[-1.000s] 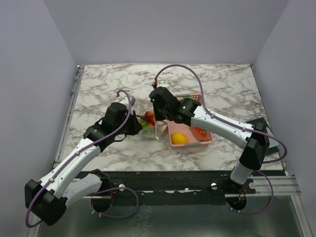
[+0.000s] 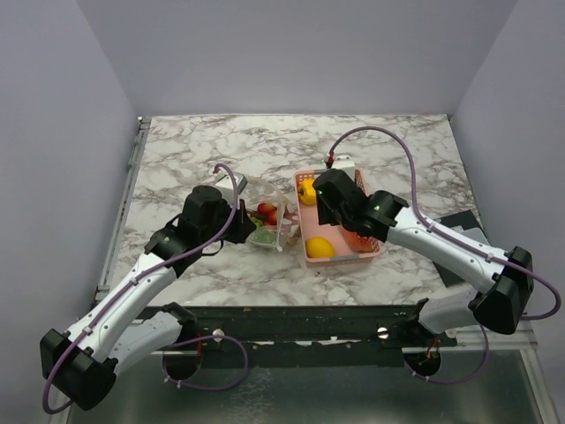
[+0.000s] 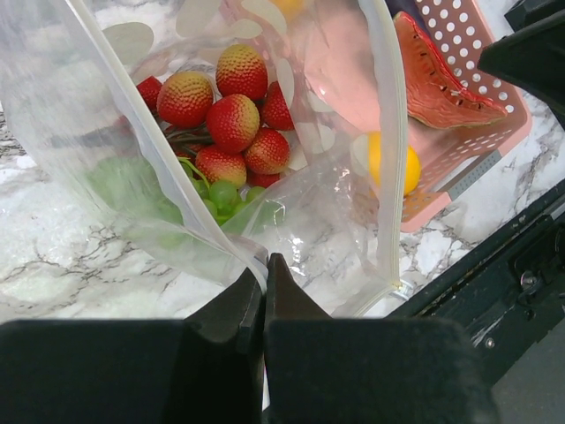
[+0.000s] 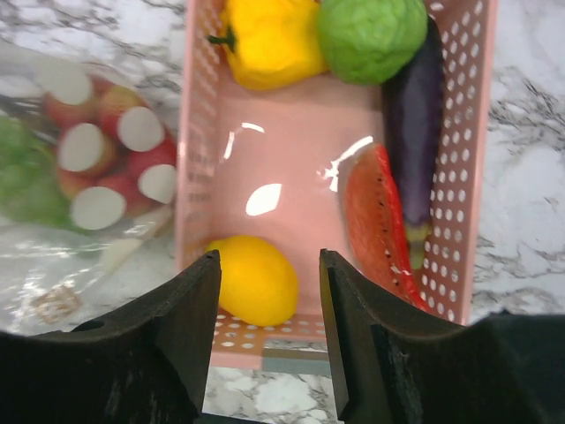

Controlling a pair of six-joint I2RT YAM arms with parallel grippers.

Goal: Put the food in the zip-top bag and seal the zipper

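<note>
My left gripper is shut on the rim of the clear zip bag [image 3: 132, 106], which stands open holding red lychee-like fruit [image 3: 232, 124] and green grapes [image 3: 222, 196]. My right gripper is part open above the pink basket [image 4: 265, 159], nothing between its fingertips. In the basket lie a lemon [image 4: 256, 284], a yellow pepper [image 4: 274, 40], a cabbage [image 4: 371, 31], an eggplant [image 4: 411, 119] and a red slice-shaped food [image 4: 371, 221].
The marble table [image 2: 194, 141] is clear at the back. A dark flat object [image 2: 459, 225] lies at the far right, and the table's dark front edge runs below both arms.
My right gripper has moved rightward from over the bag to over the basket. The left arm and bag have stayed nearly still.
</note>
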